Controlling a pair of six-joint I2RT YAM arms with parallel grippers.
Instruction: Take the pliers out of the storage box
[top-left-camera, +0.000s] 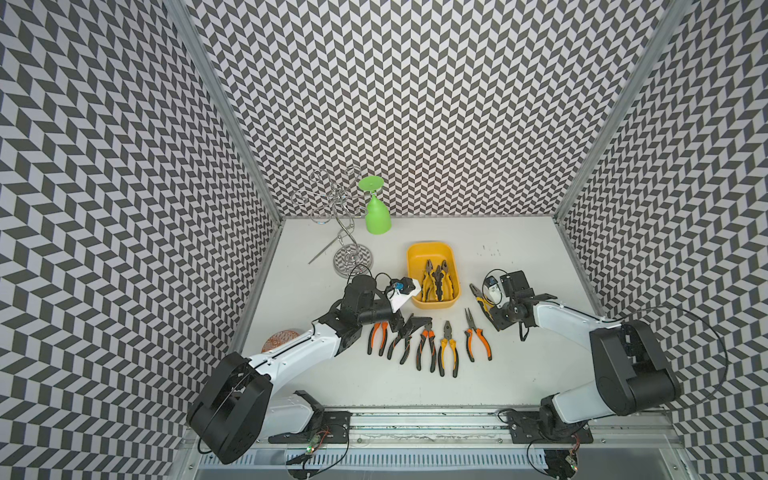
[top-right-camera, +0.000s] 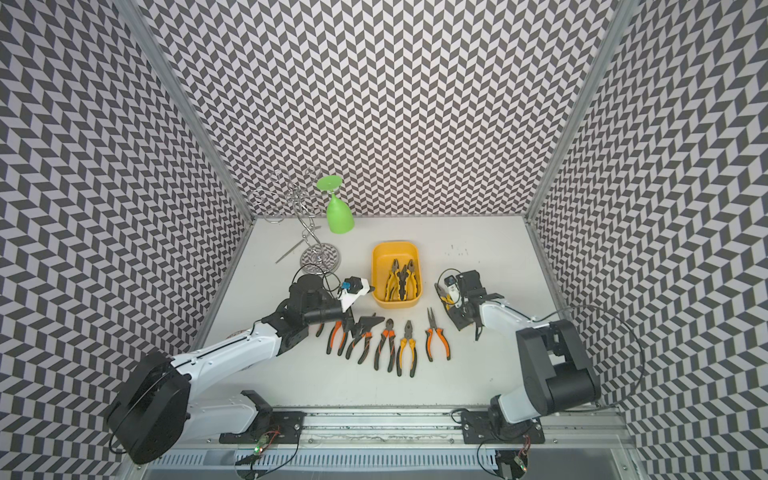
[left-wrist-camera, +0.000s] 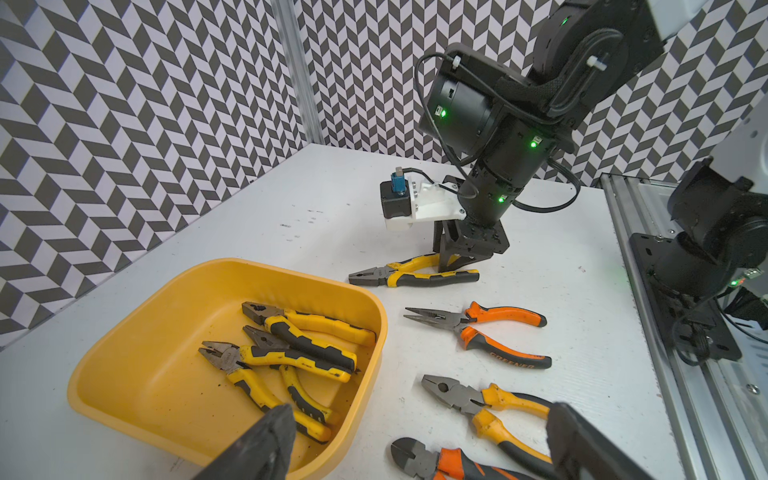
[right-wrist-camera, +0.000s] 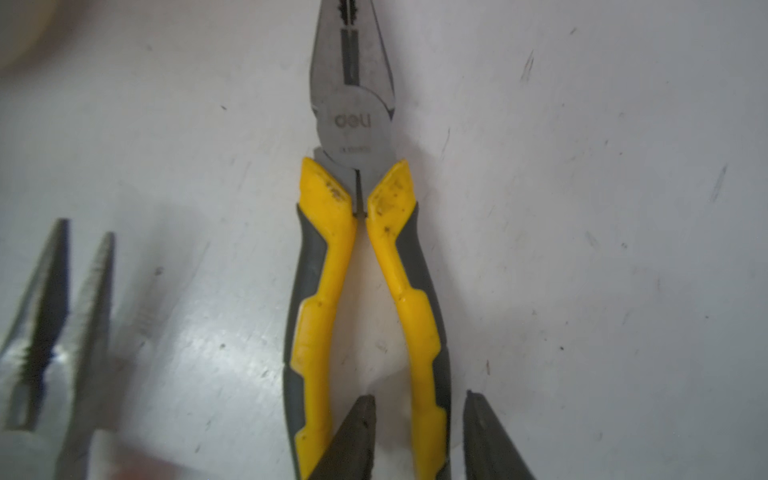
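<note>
Yellow-black pliers (right-wrist-camera: 392, 192) lie flat on the table right of the storage box, seen large in the right wrist view. My right gripper is part open around their right handle, one finger (right-wrist-camera: 352, 444) between the handles and the other outside, with gaps beside the grip. The yellow storage box (left-wrist-camera: 224, 268) holds several more yellow-black pliers (left-wrist-camera: 292, 336), partly overlapping. My left gripper stands open at the box's near-left corner, above the row of loose pliers, nothing between its fingers.
Several loose pliers lie in a row before the box, including orange long-nose pliers (left-wrist-camera: 480, 324) and yellow pliers (left-wrist-camera: 484, 404). A green goblet (top-left-camera: 377, 216) and a metal stand (top-left-camera: 353, 260) occupy the back left. The back right table is clear.
</note>
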